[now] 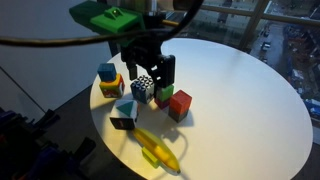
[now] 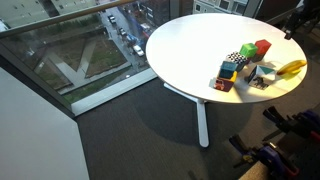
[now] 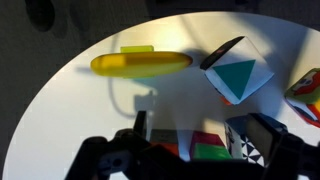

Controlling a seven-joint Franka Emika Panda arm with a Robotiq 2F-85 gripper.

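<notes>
My gripper [image 1: 150, 84] is open above the group of blocks, pointing down, with nothing held. Beneath and around its fingers stand a black-and-white checkered block [image 1: 142, 92], a green block [image 3: 208, 151] and a red block [image 1: 180, 105]. In the wrist view, the fingertips [image 3: 142, 120] partly cover these blocks. Nearer the table's edge sit a white block with a teal triangle [image 1: 125, 115] and a yellow banana [image 1: 157, 148], which has a yellow-green block [image 1: 150, 158] beside it. A blue block [image 1: 106, 71] rests on a multicoloured block [image 1: 113, 88].
The round white table [image 1: 245, 110] is bare over its right side in exterior view 1. Blocks stand close together near the gripper, with the blue-topped stack to their left. Windows lie behind the table.
</notes>
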